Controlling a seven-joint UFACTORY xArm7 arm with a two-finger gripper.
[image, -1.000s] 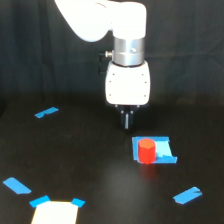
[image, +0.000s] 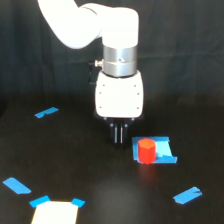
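A white robot arm reaches down from the top centre, its dark gripper (image: 119, 134) low over the black surface, left of a red cylinder (image: 146, 151). The cylinder stands on a blue taped square (image: 168, 159) with a pale blue middle. The gripper's fingers are small and dark against the background, so I cannot tell how far apart they are or whether anything is between them.
A pale cream square (image: 54, 214) with blue tape at its corners lies at the front left. Short blue tape strips mark the surface at left and at front right. Much of the black surface is clear.
My gripper has moved lower and slightly left. The red cylinder and the taped marks have not moved.
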